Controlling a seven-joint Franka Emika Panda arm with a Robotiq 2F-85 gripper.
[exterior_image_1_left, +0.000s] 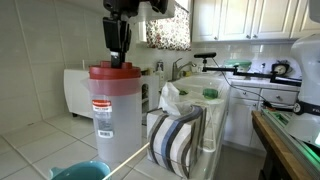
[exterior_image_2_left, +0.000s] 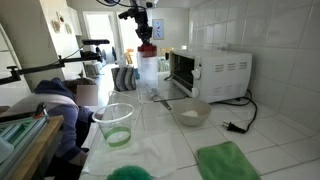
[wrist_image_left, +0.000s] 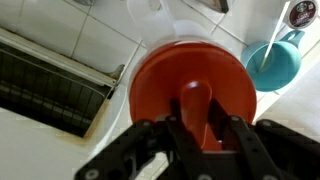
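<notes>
A tall clear container (exterior_image_1_left: 118, 118) with a red lid (exterior_image_1_left: 114, 72) stands on the white tiled counter. My gripper (exterior_image_1_left: 117, 62) points down onto the top of that lid. Seen from the wrist, the round red lid (wrist_image_left: 160, 75) fills the middle, and its raised central part lies between my dark fingers. Whether the fingers press on it or only stand around it cannot be told. In exterior view 2 the lidded container (exterior_image_2_left: 148, 68) is far back, under the arm.
A teal mug (wrist_image_left: 272, 62) with a stick in it is near the container. A striped tissue box (exterior_image_1_left: 176, 142) stands to its right. Farther along the counter are a toaster oven (exterior_image_2_left: 220, 75), a bowl (exterior_image_2_left: 190, 113), a clear cup (exterior_image_2_left: 115, 122) and a green cloth (exterior_image_2_left: 226, 160).
</notes>
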